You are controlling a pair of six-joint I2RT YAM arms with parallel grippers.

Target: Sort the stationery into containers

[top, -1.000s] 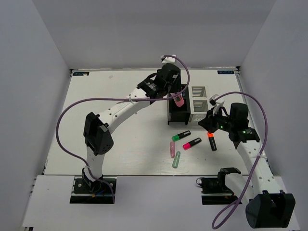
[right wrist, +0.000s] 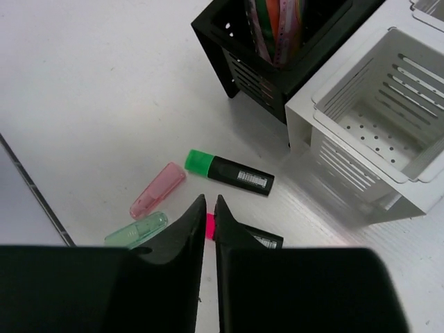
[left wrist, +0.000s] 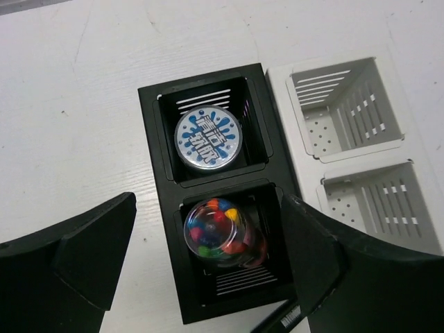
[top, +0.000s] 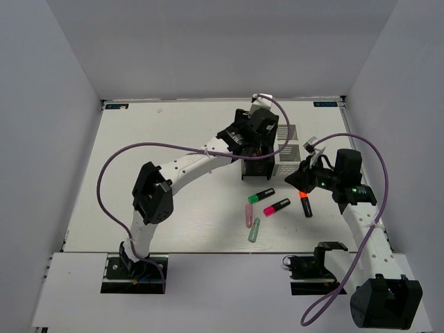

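The clear tube of coloured pens [left wrist: 216,232] stands in the near compartment of the black container [left wrist: 170,277]. My left gripper is open above that container, its fingers [left wrist: 90,250] apart on either side of the tube. A round tin [left wrist: 208,137] with a blue splash lid fills the far compartment. My right gripper is shut with nothing visible between its fingertips. On the table lie a green-capped highlighter [right wrist: 229,173], a pink-capped highlighter [top: 277,207], an orange-capped highlighter [top: 305,205], a pink slim item [right wrist: 157,191] and a green slim item [top: 254,230].
Beside the black container stands a white one [left wrist: 305,149], both its compartments empty. The left forearm [top: 194,166] crosses the table's middle and partly hides the black container from above. Bare table [top: 159,132] lies to the left.
The pen tube has gone down from between my left gripper's fingers into the near black compartment. Those fingers have spread, and the left arm has shifted right. The loose items stay put.
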